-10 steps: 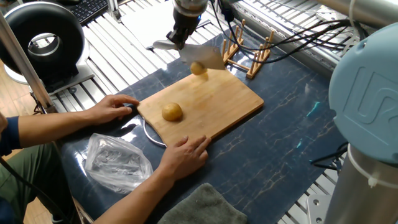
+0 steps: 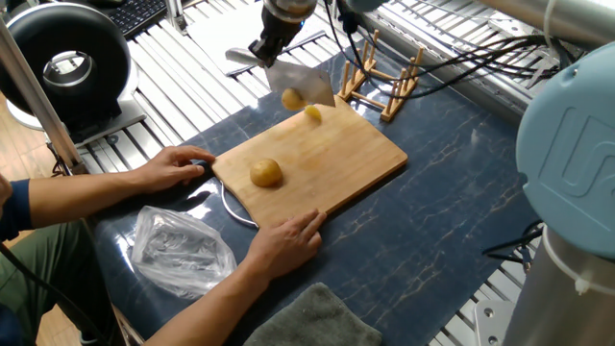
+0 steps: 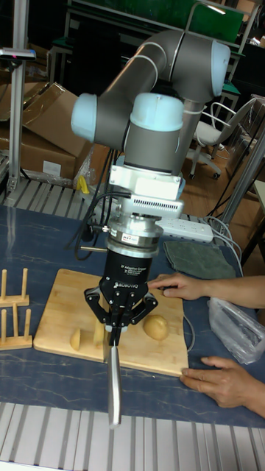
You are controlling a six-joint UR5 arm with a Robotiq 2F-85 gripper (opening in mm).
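My gripper [image 3: 115,333] is shut on the handle [image 3: 115,388] of a broad knife, whose blade [image 2: 312,81] hangs over the board's far edge. A potato piece [image 2: 292,98] rests against the blade's face, near its lower edge. Close by, a smaller cut piece [image 2: 312,113] lies on the wooden cutting board [image 2: 336,159]. The larger rounded potato [image 2: 266,173] sits apart on the board, toward the person. In exterior view 3 the blade is nearly edge-on, so its contact with the piece is hard to judge.
A person's hands [image 2: 173,167] [image 2: 286,242] hold the near side of the board. A wooden rack [image 2: 384,82] stands just beyond it. A clear plastic bag [image 2: 181,252] and a grey cloth [image 2: 315,319] lie nearer the person. The dark tabletop right of the board is clear.
The gripper and knife have shifted left in exterior view 1, and the potato piece at the blade has moved with them. The smaller piece is now more exposed; the larger potato and hands stay put.
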